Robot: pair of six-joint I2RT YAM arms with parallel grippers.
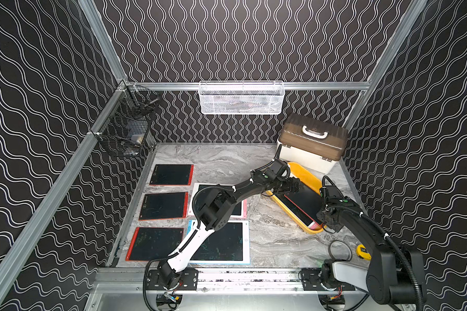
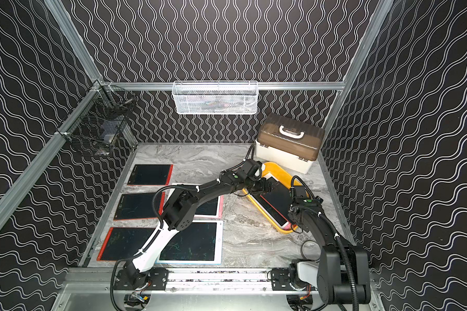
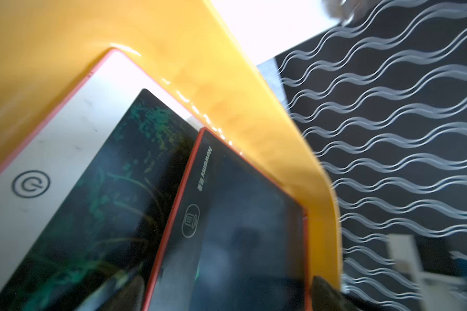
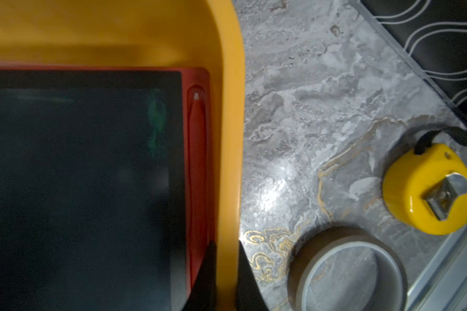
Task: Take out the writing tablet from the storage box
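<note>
The storage box (image 1: 309, 178) is a shallow yellow tray standing at the right of the table. Two writing tablets lie in it: a white one with pink edges (image 3: 52, 155) underneath, and a red-edged black one (image 3: 244, 223) partly overlapping it. My left gripper is open over the tablets, its blurred fingers (image 3: 324, 296) spread apart around the red-edged one; whether they touch it cannot be told. My right gripper is shut on the box's yellow rim (image 4: 231, 155), one finger inside the wall and one outside. In that view the red-edged tablet (image 4: 88, 197) lies close along this wall.
Several tablets, such as one with a blue edge (image 1: 220, 243), lie flat on the left of the table. A brown-lidded case (image 1: 316, 137) stands behind the box. A tape roll (image 4: 350, 269) and a yellow tape measure (image 4: 430, 189) are near the right front.
</note>
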